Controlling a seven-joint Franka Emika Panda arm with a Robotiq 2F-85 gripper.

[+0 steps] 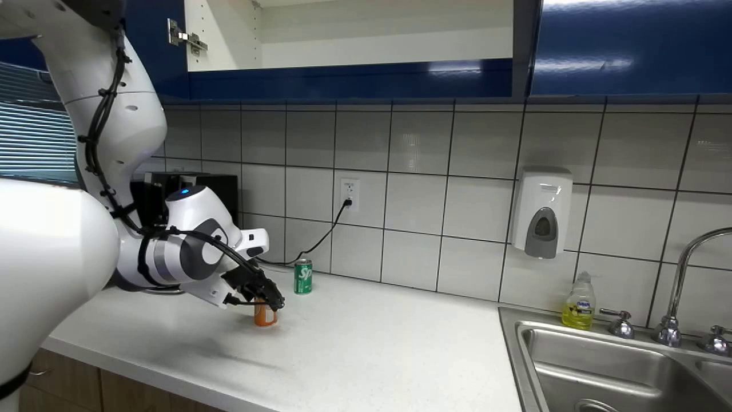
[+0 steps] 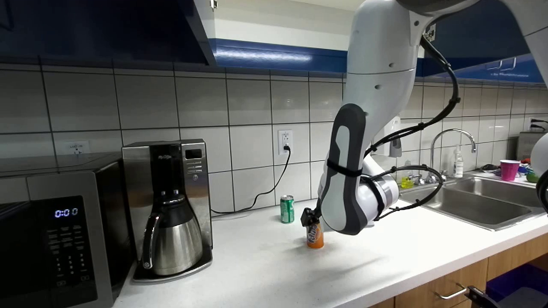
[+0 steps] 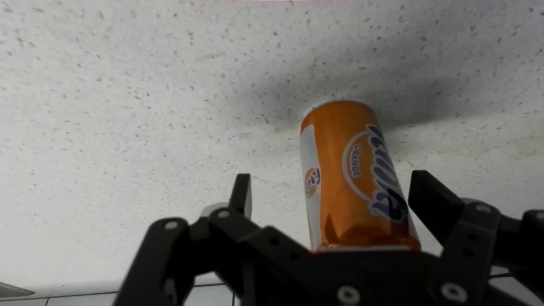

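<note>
An orange Fanta can (image 3: pixel 352 173) stands upright on the white counter, between the black fingers of my gripper. The fingers are open. In the wrist view a wide gap shows between the can and the left finger, while the right finger lies close against the can's side; whether it touches cannot be told. Exterior view 1 has the gripper (image 1: pixel 264 296) tilted down over the upper part of the can (image 1: pixel 264 316). From the other side, the can (image 2: pixel 314 238) shows below the gripper's black end, its top hidden. Behind stands a green Sprite can (image 1: pixel 303 277).
A coffee maker (image 2: pixel 172 210) with a steel carafe and a microwave (image 2: pixel 56 231) stand at the left in exterior view 2. A power cord runs along the wall. Free counter (image 1: pixel 398 343) stretches right to the sink (image 1: pixel 611 364). Above, a cabinet (image 1: pixel 384 34) is open.
</note>
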